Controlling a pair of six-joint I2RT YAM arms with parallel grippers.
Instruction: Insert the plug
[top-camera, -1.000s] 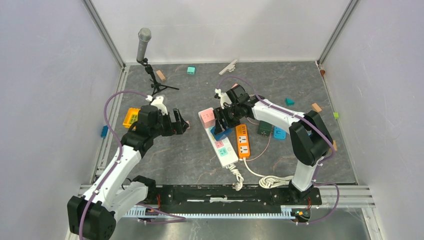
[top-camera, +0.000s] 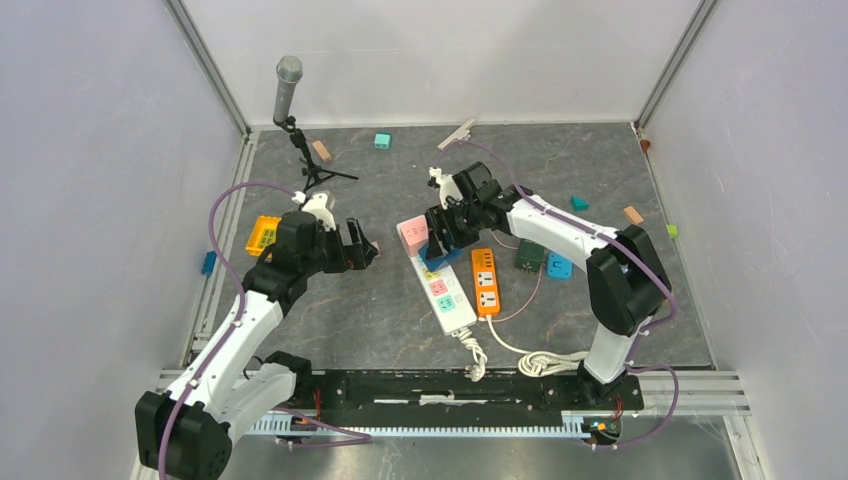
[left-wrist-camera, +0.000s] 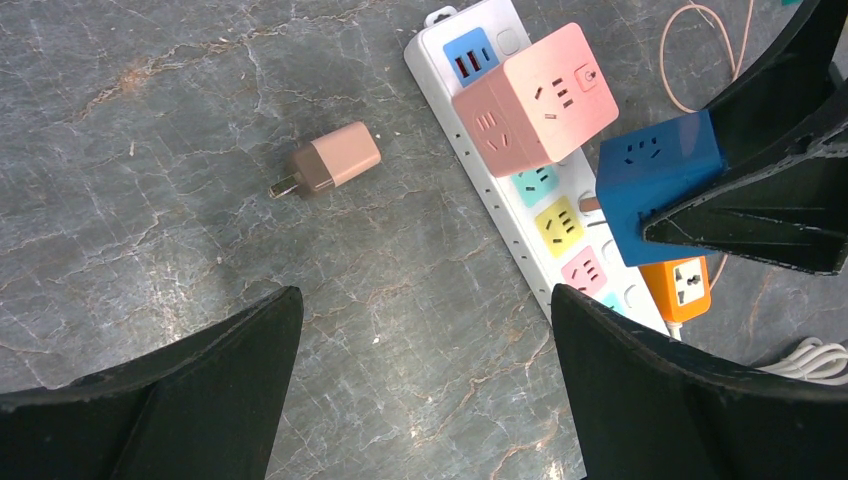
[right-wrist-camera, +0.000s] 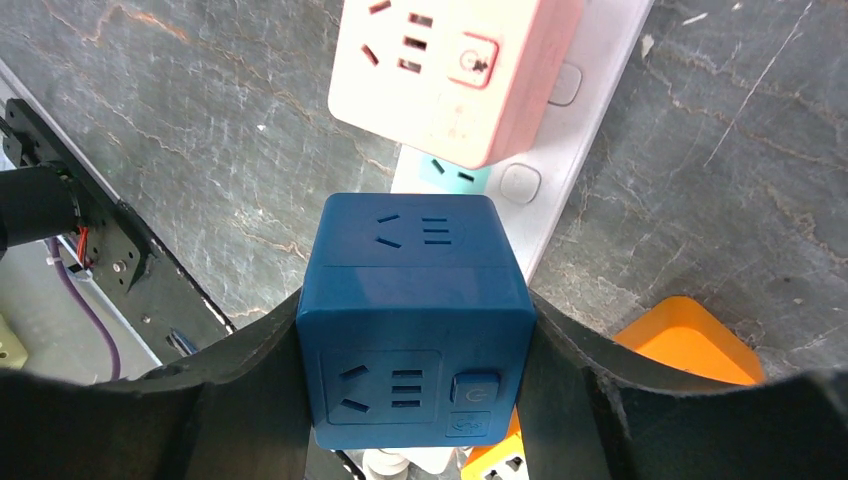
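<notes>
A blue cube plug adapter (right-wrist-camera: 415, 320) is held by my right gripper (top-camera: 440, 235) just over the white power strip (top-camera: 450, 312), beside the pink cube adapter (left-wrist-camera: 540, 95) seated on the strip's upper end. In the left wrist view the blue cube (left-wrist-camera: 650, 170) hangs between the black right fingers over the coloured sockets. My left gripper (top-camera: 355, 245) stands open to the left, above a small pink plug adapter (left-wrist-camera: 335, 155) lying loose on the dark table.
An orange power strip (top-camera: 486, 280) with coiled cable lies right of the white strip. A green box (top-camera: 529, 258), a light-blue adapter (top-camera: 560, 265), a yellow tray (top-camera: 258, 235) and a microphone stand (top-camera: 315, 172) are around. Bare table lies front left.
My right gripper and the blue cube have shifted slightly up and back along the strip, toward the pink cube. The left arm is unchanged.
</notes>
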